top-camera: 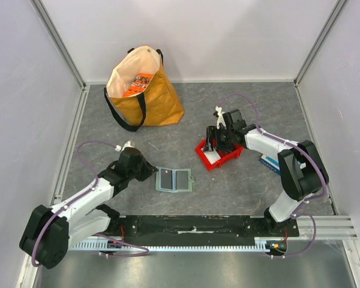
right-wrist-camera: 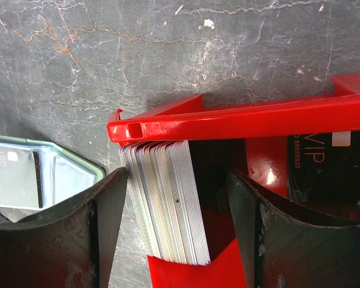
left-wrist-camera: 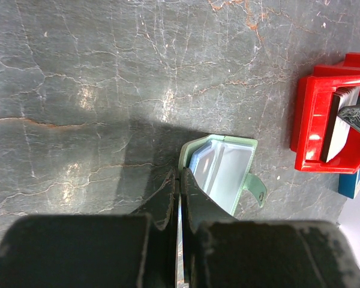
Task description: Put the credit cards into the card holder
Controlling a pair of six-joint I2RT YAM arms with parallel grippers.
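Observation:
The card holder [top-camera: 182, 180] lies open on the floor at centre, pale green with clear sleeves; in the right wrist view a VIP card shows in one sleeve [right-wrist-camera: 9, 183]. My left gripper is shut at its edge. To the right sits a red tray [top-camera: 207, 165] holding a thick stack of cards [right-wrist-camera: 165, 201] and black VIP cards [right-wrist-camera: 324, 165]. My right gripper is down in the tray, part open, its fingers either side of the stack's upper end; whether they grip any card cannot be told.
An orange tote bag [top-camera: 156, 102] stands at the back left. A blue object [top-camera: 270, 163] lies at the right, partly behind the right arm. Bare grey floor surrounds the holder.

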